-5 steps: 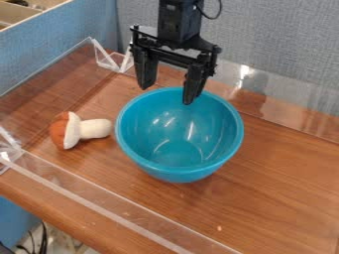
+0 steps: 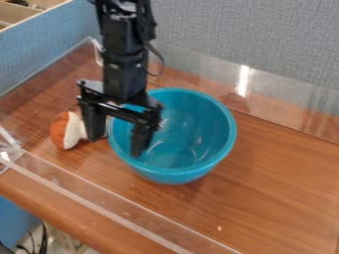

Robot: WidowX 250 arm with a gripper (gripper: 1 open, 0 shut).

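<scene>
My black gripper (image 2: 119, 119) hangs low at the left of the turquoise bowl (image 2: 192, 139), open, with one finger over the bowl's left part and the other over a white and orange mushroom-shaped toy (image 2: 63, 131). The toy lies on the wooden table just left of the bowl, partly hidden behind the gripper. The bowl looks empty where it shows.
The wooden table (image 2: 265, 198) is clear to the right and front. Clear plastic edging runs along the front-left and back, with a grey wall behind and a blue side panel at the left.
My gripper has come down and to the left, from above the back of the bowl to low over the toy and the bowl's left side.
</scene>
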